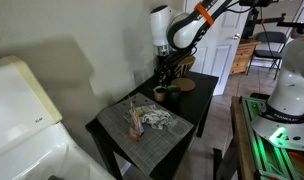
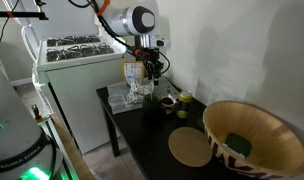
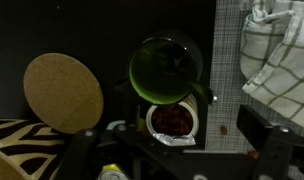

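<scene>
My gripper points down with its fingers spread wide and nothing gripped between them. Below it in the wrist view are a dark green bowl (image 3: 164,72) and, touching or nearly touching it, a small round container (image 3: 173,121) with dark reddish contents. In exterior view 1 the gripper (image 1: 166,76) hovers just above the same green bowl (image 1: 173,89) and container (image 1: 160,93). Exterior view 2 shows the gripper (image 2: 150,66) low over the table, with the green bowl (image 2: 179,111) almost directly beneath.
A round cork mat (image 3: 63,92) lies on the black table. A checked cloth (image 3: 284,50) rests on a grey woven mat (image 1: 146,130). A yellow-lidded jar (image 2: 184,98) stands behind the bowl. A large woven basket (image 2: 254,137) occupies one end.
</scene>
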